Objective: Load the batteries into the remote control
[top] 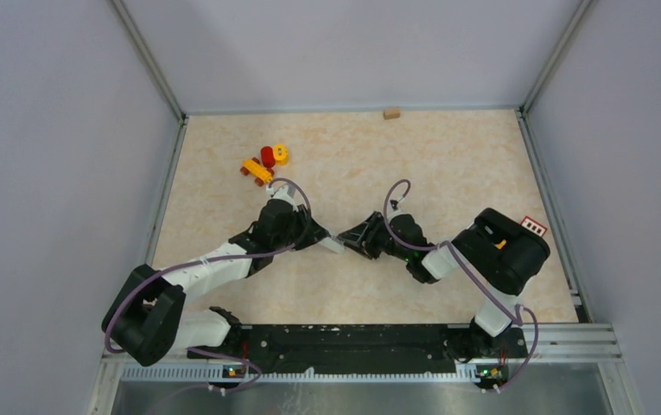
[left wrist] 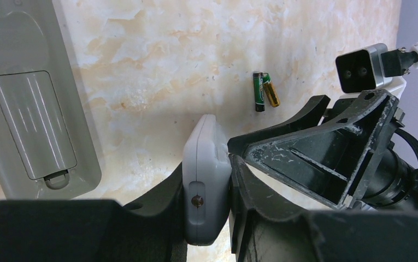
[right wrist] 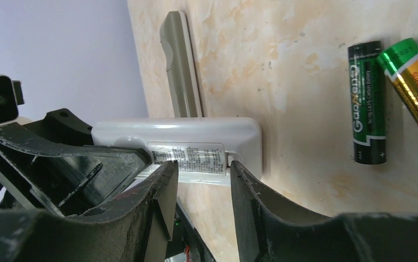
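Note:
A white remote is held in my left gripper (top: 320,233), its battery compartment turned toward my right gripper in the right wrist view, a label showing inside. My right gripper is at that compartment, fingertips apart; whether anything is between them is unclear. A green-black battery (right wrist: 368,103) and a gold battery with a green end (right wrist: 414,87) lie side by side on the table. A grey remote lies beyond the white remote, and shows in the left wrist view too.
Yellow and red toys (top: 262,169) lie at the back left, a small wooden block (top: 391,113) at the back edge, and a red-and-white item (top: 533,226) at the right edge. The table's back middle is clear.

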